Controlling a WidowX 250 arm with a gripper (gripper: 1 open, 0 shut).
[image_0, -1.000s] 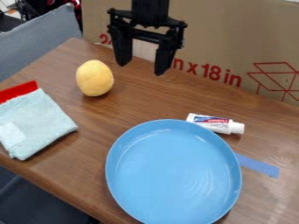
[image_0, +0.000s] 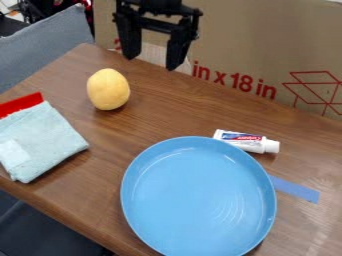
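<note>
My black gripper (image_0: 152, 50) hangs open at the top of the view, above and behind a yellow oval fruit-like object (image_0: 108, 89), with nothing between its fingers. The yellow object sits on the wooden table (image_0: 160, 125) at the left. A blue plate (image_0: 198, 196) lies at the front centre, with a white toothpaste tube (image_0: 246, 141) just behind it to the right. A folded pale blue cloth (image_0: 40, 142) lies at the left edge, over something red (image_0: 19, 103).
A cardboard sheet (image_0: 267, 55) stands along the back. A strip of blue tape (image_0: 294, 188) is on the table right of the plate. The table's left edge borders grey fabric (image_0: 40, 60); the middle behind the plate is clear.
The gripper has risen and shifted slightly left over the last second. The objects on the table have not moved.
</note>
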